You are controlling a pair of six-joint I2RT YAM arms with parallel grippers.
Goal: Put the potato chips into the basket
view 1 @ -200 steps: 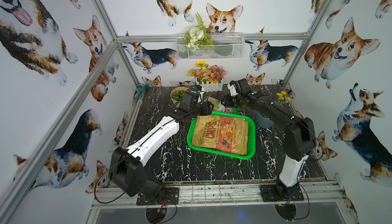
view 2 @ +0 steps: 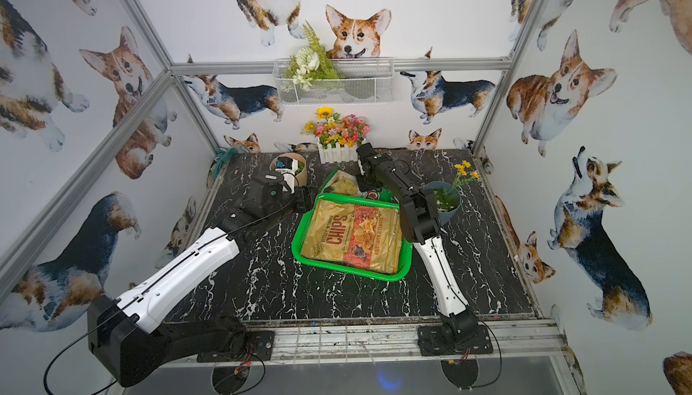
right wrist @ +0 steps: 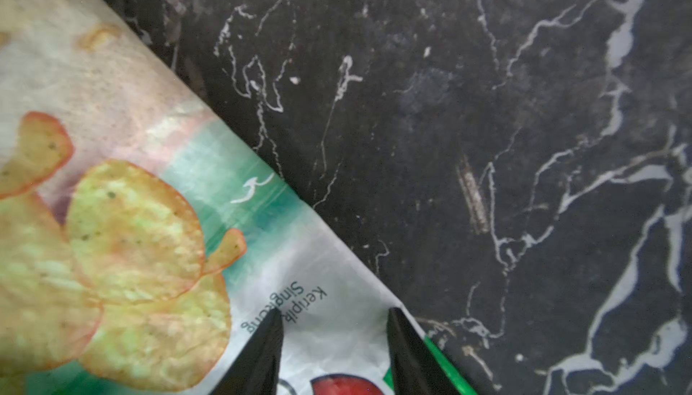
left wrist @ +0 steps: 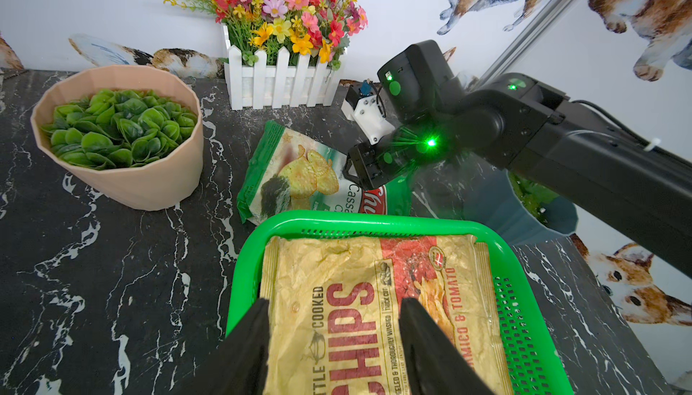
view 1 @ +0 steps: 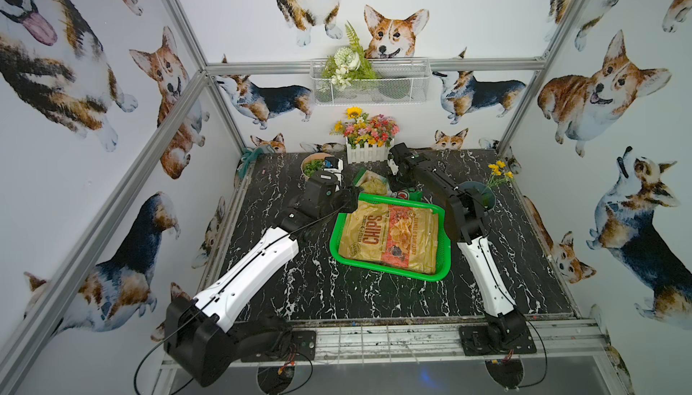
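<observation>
A green basket holds a gold CHIPS bag. Behind it on the black table lies a green and white bag of cassava chips, seen close in the right wrist view. My right gripper is low over that bag near its edge, fingers apart; whether they touch it I cannot tell. My left gripper hangs above the near left part of the scene, facing the basket, its fingers apart and empty.
A succulent pot stands back left, a flower fence box at the back, and a blue pot at the right, close to the right arm. The table's left side is otherwise clear.
Since a second ago the left arm has pulled back to the left, and the right arm has swung inward, its gripper now over the cassava chips bag.
</observation>
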